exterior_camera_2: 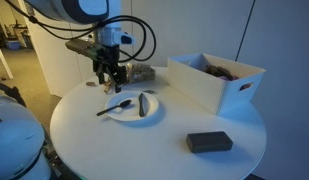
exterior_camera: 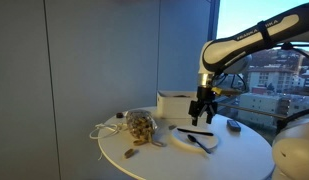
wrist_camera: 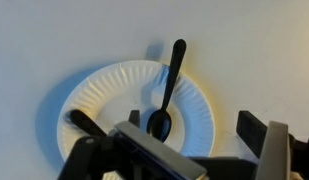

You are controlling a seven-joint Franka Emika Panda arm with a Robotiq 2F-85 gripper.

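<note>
A white paper plate (exterior_camera: 187,140) lies on the round table. On it rest a black spoon (wrist_camera: 164,110) and a second dark utensil (wrist_camera: 86,122), partly hidden by my gripper in the wrist view. The spoon's handle reaches over the plate's rim. Just above the plate hangs my gripper (exterior_camera: 202,121), pointing down and open, with nothing visible between its fingers. In exterior view 2 the gripper (exterior_camera_2: 111,90) is over the far side of the plate, apart from both utensils.
A white box (exterior_camera_2: 216,85) with dark contents stands at the back. Close to the table edge lies a dark block (exterior_camera_2: 209,142). A clear container of brownish pieces (exterior_camera: 141,124) sits left of the plate, with loose pieces nearby. The front of the table is bare.
</note>
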